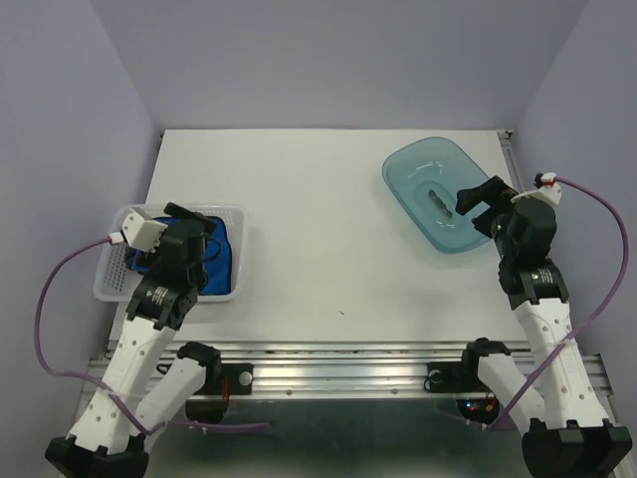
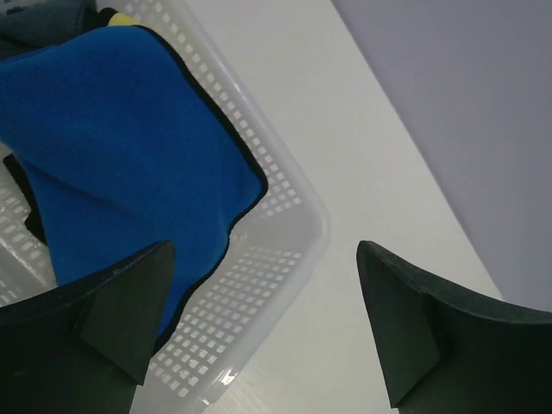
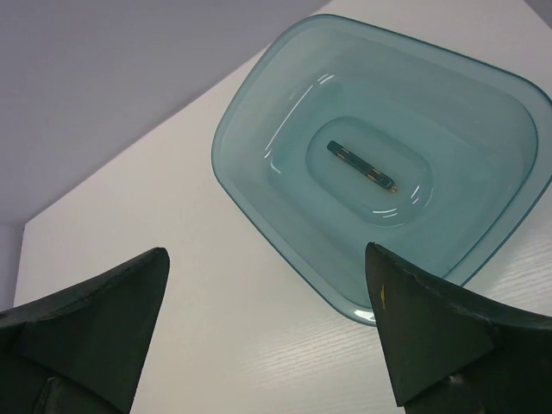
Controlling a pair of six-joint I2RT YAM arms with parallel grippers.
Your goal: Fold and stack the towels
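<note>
A white perforated basket (image 1: 237, 224) at the table's left holds a blue towel with black edging (image 2: 138, 138) and, behind it in the left wrist view, a dark grey cloth (image 2: 43, 26) with a bit of yellow. My left gripper is open above this basket, its fingers empty. On the right, my right gripper hangs open over the near side of a translucent teal tray (image 3: 289, 78), with nothing between its fingers. A small dark bar (image 3: 360, 166) lies inside that tray.
The middle of the white table (image 1: 309, 239) is clear between basket and tray. Walls bound it at the back and sides, and a metal rail (image 1: 328, 363) runs along the front edge.
</note>
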